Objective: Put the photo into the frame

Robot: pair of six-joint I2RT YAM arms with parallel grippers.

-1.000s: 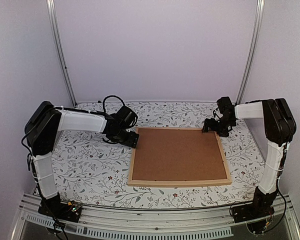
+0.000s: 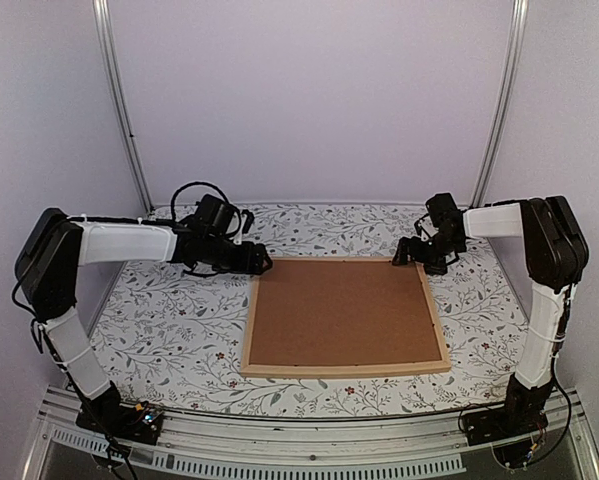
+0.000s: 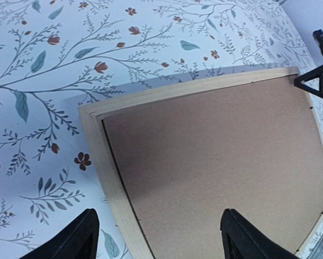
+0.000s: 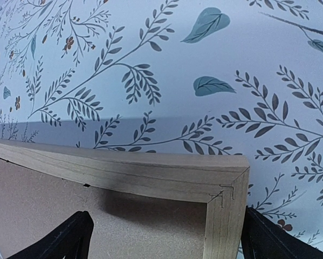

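Observation:
The wooden frame (image 2: pixel 345 371) lies flat on the table with a brown board (image 2: pixel 345 312) filling it. At its far left corner my left gripper (image 2: pixel 264 262) is open; in the left wrist view its fingers (image 3: pixel 77 234) stand wide apart with the frame's left side (image 3: pixel 114 194) running between and below them. My right gripper (image 2: pixel 406 252) is open at the far right corner; the right wrist view has the frame's right side (image 4: pixel 226 226) near the right finger (image 4: pixel 263 237), and I cannot tell if they touch. No photo is distinguishable.
A floral-patterned table surface (image 2: pixel 179 350) surrounds the frame, bare on the left, right and near sides. Pale walls (image 2: pixel 309 100) close off the back and both sides. A metal rail (image 2: pixel 309 462) runs along the front.
Over the last second the frame has shifted left and slightly nearer, and the right gripper has moved left with it. The left arm has since drawn back leftward, its gripper staying near the corner.

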